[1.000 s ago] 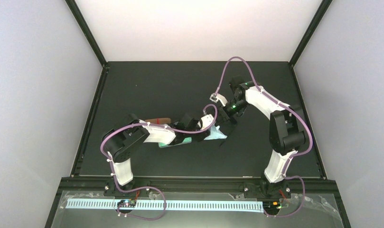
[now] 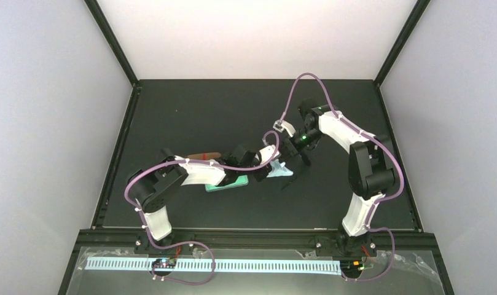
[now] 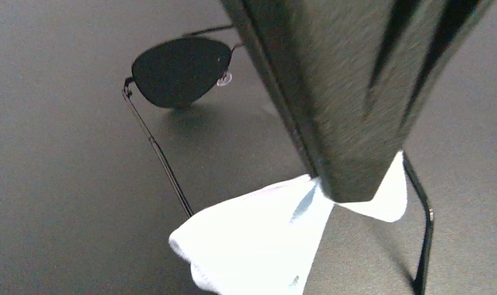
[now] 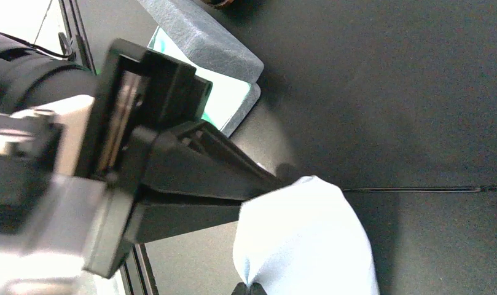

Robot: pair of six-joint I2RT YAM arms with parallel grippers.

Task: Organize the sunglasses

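Observation:
Black aviator sunglasses [image 3: 178, 70] lie on the dark table in the left wrist view, a dark lens and thin temples showing. A white cloth [image 3: 252, 239] lies across them, pinched at the tip of the dark finger [image 3: 350, 123] in the left wrist view. In the top view my left gripper [image 2: 264, 166] and right gripper [image 2: 289, 147] meet over the cloth [image 2: 279, 171]. In the right wrist view black fingers reach to the cloth's edge; both grippers look shut, though their tips are partly hidden.
A grey case with a mint-green interior [image 4: 209, 98] stands beside the grippers, partly under the left arm in the top view [image 2: 227, 185]. A brown item [image 2: 203, 157] lies behind that arm. The back and sides of the table are clear.
My left arm has shifted slightly in the top view, its elbow a little leftward and its wrist slightly up. The right arm has hardly moved.

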